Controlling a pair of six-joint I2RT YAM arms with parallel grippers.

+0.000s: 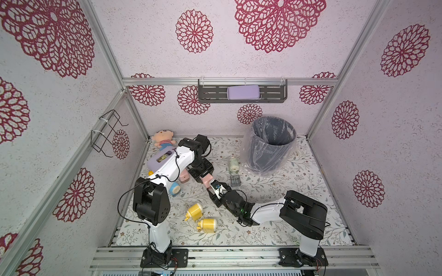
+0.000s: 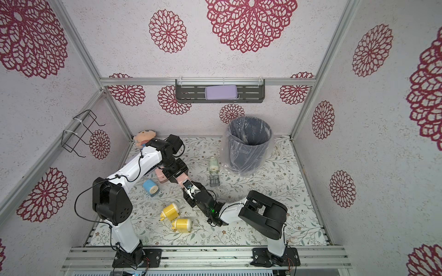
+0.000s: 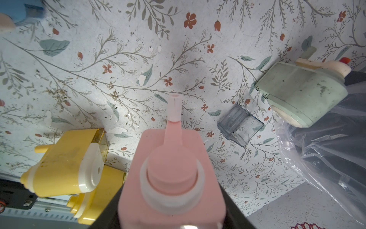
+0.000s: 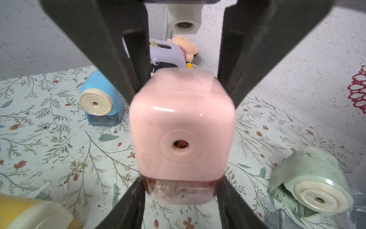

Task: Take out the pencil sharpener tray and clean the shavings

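Observation:
A pink pencil sharpener with a clear tray along its underside is held above the table, its round pencil hole facing the right wrist camera. My left gripper is shut on its body, one finger on each side. Close in front of the sharpener is my right gripper; its fingers stand part open on either side of the tray's lower area. Whether they touch the tray cannot be told. In the left wrist view, the crank side of the pink sharpener fills the lower middle.
A lined bin stands at the back right, near a green sharpener and a loose clear tray. Two yellow sharpeners lie in front, a blue one to the left. Printed flowers and leaves dot the cloth.

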